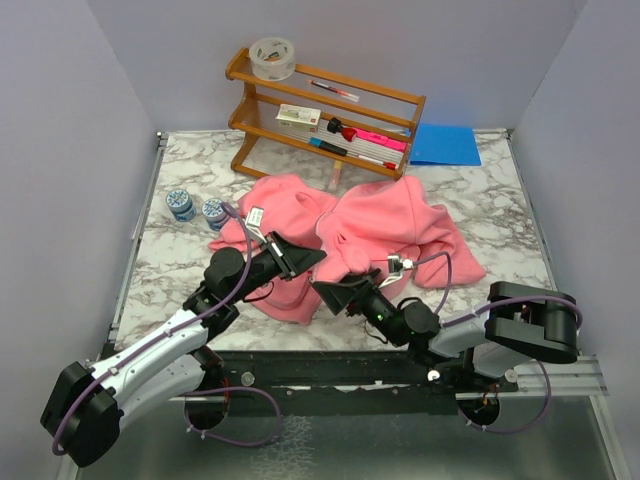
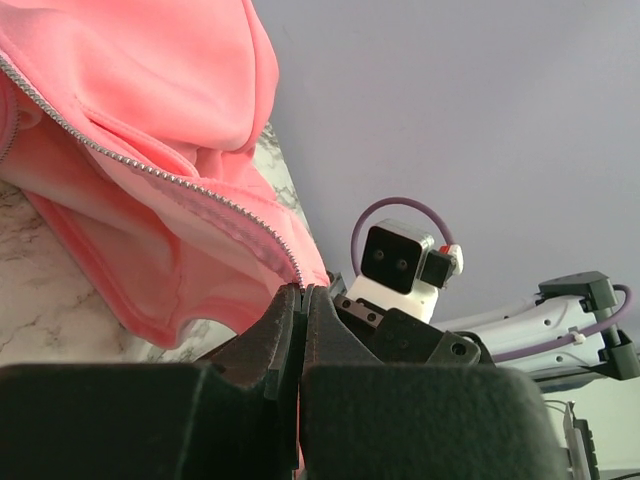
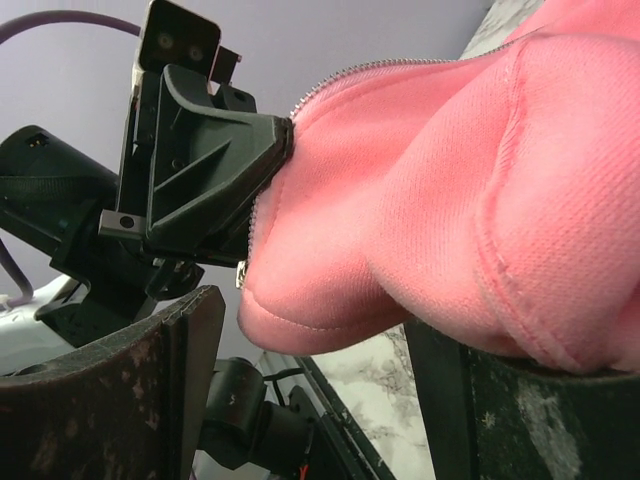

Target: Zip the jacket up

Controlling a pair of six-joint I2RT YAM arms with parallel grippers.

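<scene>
The pink jacket [image 1: 400, 215] lies spread on the marble table, its front edge raised between the grippers. My left gripper [image 1: 310, 258] is shut on the zipper edge [image 2: 230, 205], which runs up from its fingertips in the left wrist view. In the right wrist view that edge hangs from the left gripper's tips, with a metal zipper slider [image 3: 241, 273] at the lower corner. My right gripper is just beside and below that corner, its fingers parted, with the pink fabric above and partly between them, not visibly gripped.
A wooden rack [image 1: 245, 110] with stationery stands at the back, a blue sheet [image 1: 445, 145] at back right. Two small tins [image 1: 180, 205] sit left of the jacket. Bare table shows at the right and front.
</scene>
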